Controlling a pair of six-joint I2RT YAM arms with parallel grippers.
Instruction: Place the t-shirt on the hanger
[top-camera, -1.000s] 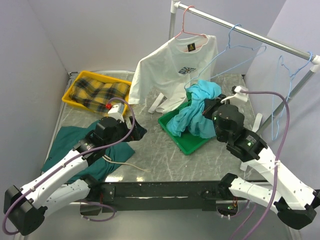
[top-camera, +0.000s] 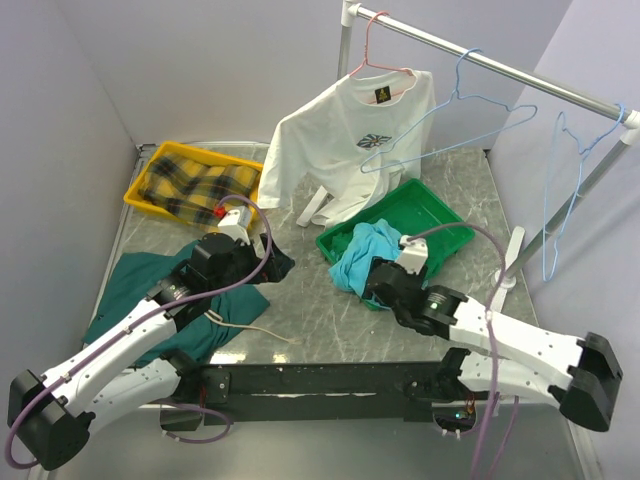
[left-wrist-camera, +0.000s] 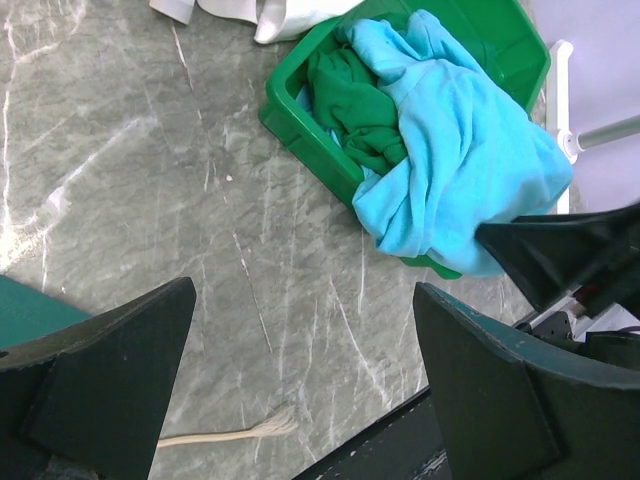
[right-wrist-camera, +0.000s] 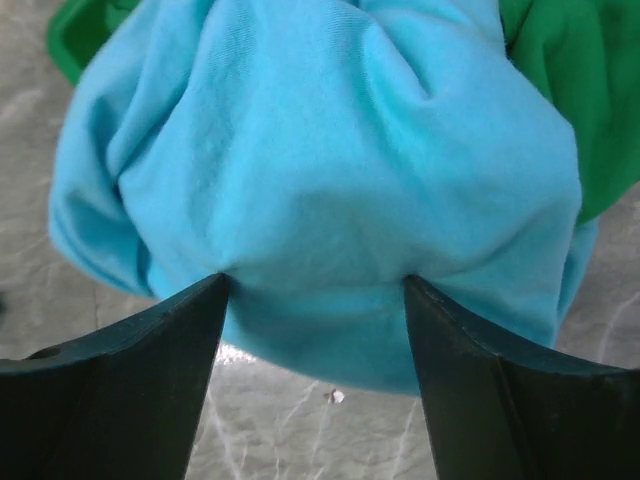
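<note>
A white T-shirt (top-camera: 345, 140) hangs from a red hanger (top-camera: 368, 48) on the rail. A crumpled light-blue cloth (top-camera: 362, 255) drapes over the near rim of a green basket (top-camera: 432, 205); a dark green cloth (left-wrist-camera: 355, 110) lies beside it in there. My right gripper is at the cloth's near edge, its fingers apart with the blue fabric showing between and beyond them; whether they touch it is hard to tell. Left of the basket, over bare countertop, my left gripper stands open and empty.
An empty blue hanger (top-camera: 455, 98) hangs right of the shirt, another blue hanger (top-camera: 582, 150) further right. A yellow basket (top-camera: 130, 195) holds a plaid cloth (top-camera: 190, 187). Teal cloth (top-camera: 135, 290) and a frayed cord (top-camera: 245, 326) lie at left. The counter's middle is clear.
The right gripper has come down and towards the front left from above the basket. The blue cloth, lifted earlier, now lies lower over the basket's near side. The middle hanger has swung; the left arm stayed still.
</note>
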